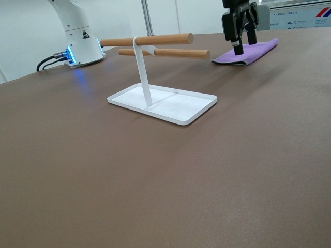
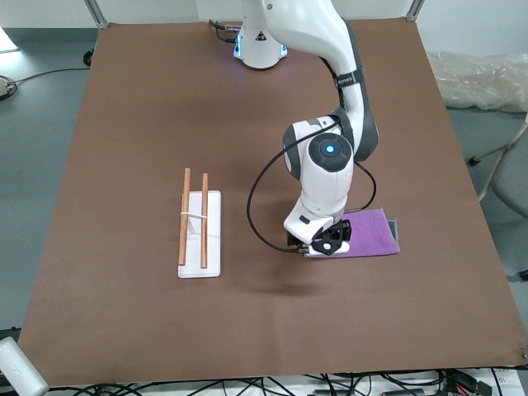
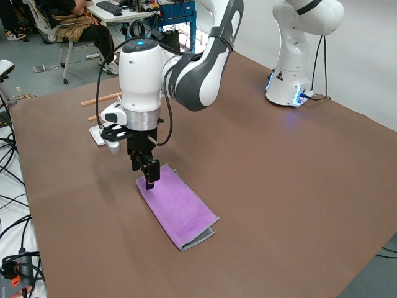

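The arm's black gripper hangs low over the left end of a folded purple cloth with grey edging. In the top view its two fingers stand apart with no object visible between them, close above the cloth. The left view shows the wrist covering part of the cloth. Beside it stands a white rack with two horizontal wooden bars on an upright post.
The brown table is otherwise mostly bare. The arm's own white base stands at the back. Cables run along one table edge.
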